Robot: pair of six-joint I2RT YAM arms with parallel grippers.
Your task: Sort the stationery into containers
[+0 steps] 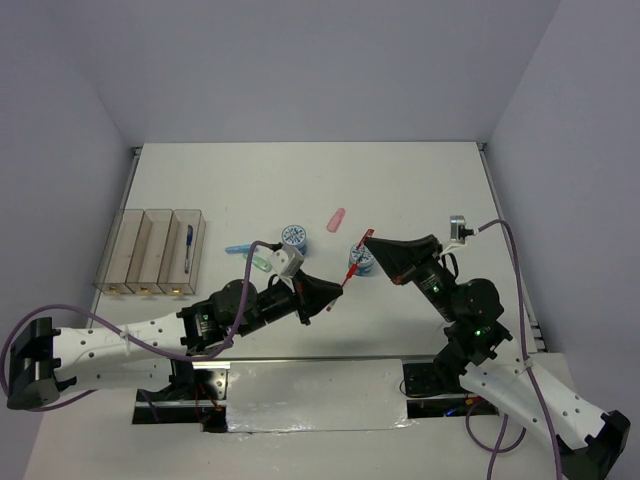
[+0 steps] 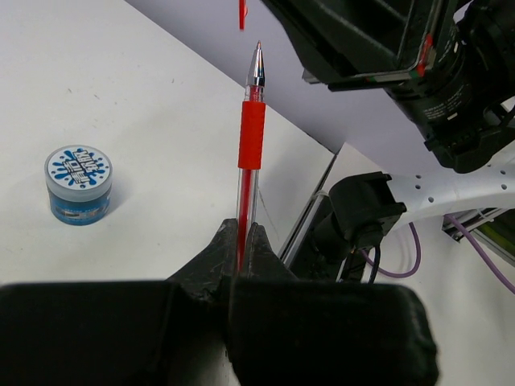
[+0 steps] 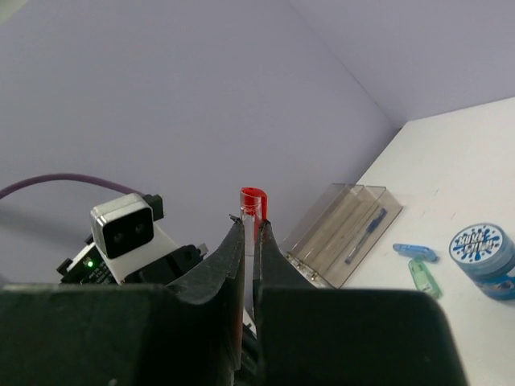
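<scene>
In the left wrist view, my left gripper is shut on a red pen [image 2: 252,133], which stands upright with its metal tip bare. My right gripper is shut on a red cap [image 3: 253,198], seen in the right wrist view. A piece of that cap [image 2: 242,13] shows above the pen tip in the left wrist view, with a gap between the two. From above, the pen [image 1: 352,270] leans between both grippers over the table's middle. A clear container [image 1: 150,250] with several compartments stands at left, a blue pen [image 1: 188,248] in its right compartment.
Two blue-white jars [image 1: 294,237] [image 1: 361,260] stand on the table. A pink item [image 1: 336,220] lies behind them. Blue [image 1: 238,248] and green [image 1: 261,263] pieces lie near the left jar. The table's back and right side are clear.
</scene>
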